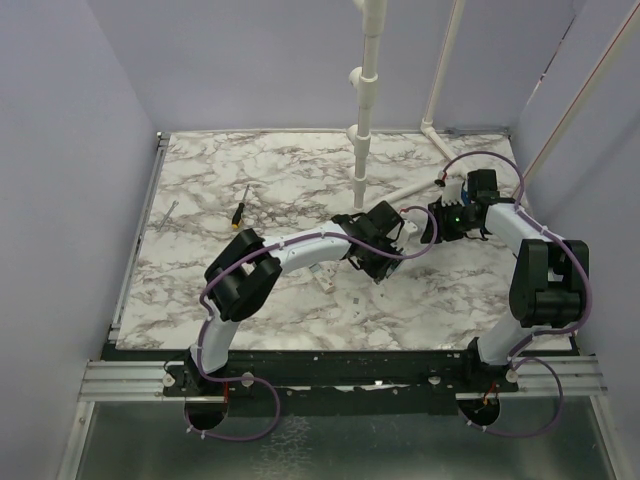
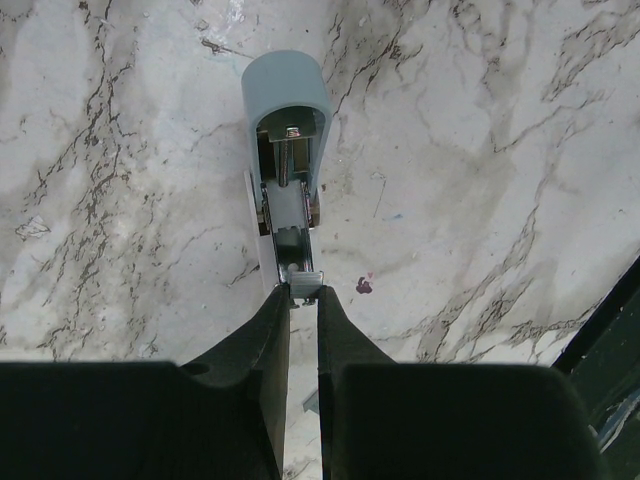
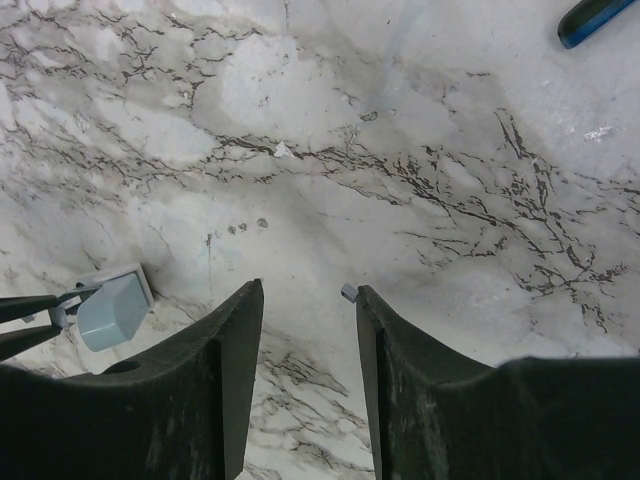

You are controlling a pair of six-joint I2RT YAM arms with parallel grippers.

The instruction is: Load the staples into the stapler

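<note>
The light grey-blue stapler (image 2: 285, 80) lies opened in the left wrist view, with its metal channel exposed. My left gripper is shut on the small metal piece (image 2: 306, 283) at the near end of that channel; whether staples are inside I cannot tell. In the right wrist view the stapler (image 3: 112, 312) is at the lower left, with the left gripper's dark fingers reaching to it. My right gripper stands part open to the right of the stapler, above bare table, with a small grey piece clinging to the inside of its right fingertip.
A screwdriver (image 1: 239, 213) and a thin metal tool (image 1: 167, 214) lie on the left of the marble table. White pipes stand along the back and right. A dark handle (image 3: 585, 22) shows at the top right of the right wrist view.
</note>
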